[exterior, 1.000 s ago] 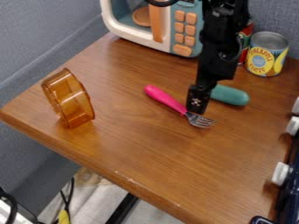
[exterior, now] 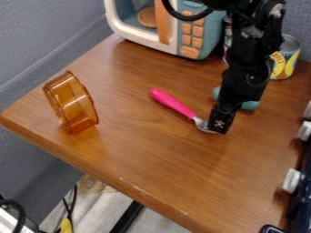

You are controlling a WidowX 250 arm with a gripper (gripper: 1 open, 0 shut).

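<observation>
My black gripper (exterior: 220, 122) is low over the wooden table (exterior: 145, 168), at the metal end of a pink-handled utensil (exterior: 170, 102), apparently a fork. The fork's tines are mostly hidden behind the fingertips, and I cannot tell whether the fingers are open or shut on it. A teal handled object (exterior: 249, 105) lies behind the gripper, largely covered by it.
An amber round dish (exterior: 71, 102) stands on its side at the left. A toy microwave (exterior: 165, 23) is at the back. A yellow-labelled can (exterior: 282, 65) is partly behind the arm. A dark appliance with white knobs (exterior: 297, 196) lines the right edge.
The gripper and upper arm have shifted right, now covering more of the teal object, the can and the fork's metal end. The fork looks roughly in the same place.
</observation>
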